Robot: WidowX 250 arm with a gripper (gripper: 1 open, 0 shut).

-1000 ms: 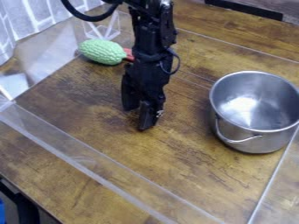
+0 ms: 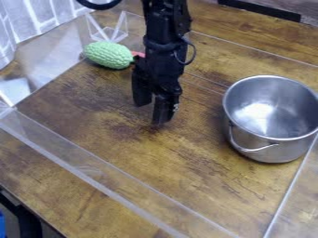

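Observation:
The black gripper [image 2: 154, 102] hangs from the arm over the middle of the wooden board, its fingers pointing down near the surface. I cannot tell whether it is open or shut. A green bumpy vegetable toy [image 2: 107, 55] lies at the upper left, behind and left of the gripper. A small red object [image 2: 139, 57] is partly hidden behind the arm. A steel pot [image 2: 270, 121] stands to the right of the gripper.
Clear plastic walls [image 2: 87, 172] border the board at the front left and right. The front and middle of the board are bare.
The gripper has risen a little from where it was lower on the board. The vegetable and pot look unmoved.

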